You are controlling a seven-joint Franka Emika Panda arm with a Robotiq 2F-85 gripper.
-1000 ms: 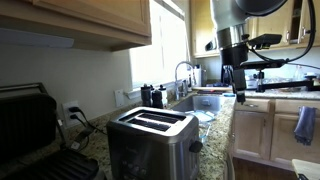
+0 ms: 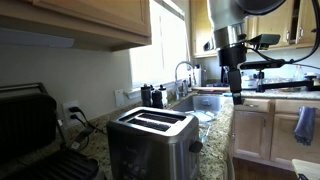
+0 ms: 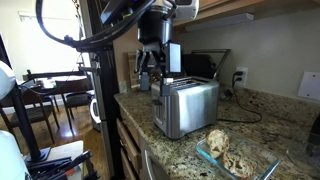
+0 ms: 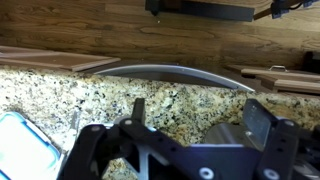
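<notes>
A silver two-slot toaster (image 2: 140, 150) stands upright on the granite counter, its slots facing up. In the second exterior view, the same toaster (image 3: 190, 108) sits near the counter's front edge, with a glass dish (image 3: 238, 158) holding bread-like pieces (image 3: 238, 155) beside it. My gripper looks down over the counter's edge. Its two dark fingers are spread wide apart, and no object shows held between them. From the first exterior view, the gripper hangs above counter height, to the right of the toaster.
Beyond the toaster are a sink (image 2: 205, 103) and dark bottles (image 2: 153, 97). A black appliance (image 2: 35, 130) occupies the left. Overhead cabinets (image 2: 90, 22) limit height there. A pale blue container (image 4: 25, 150) lies on the counter. Open floor (image 4: 100, 30) borders the counter.
</notes>
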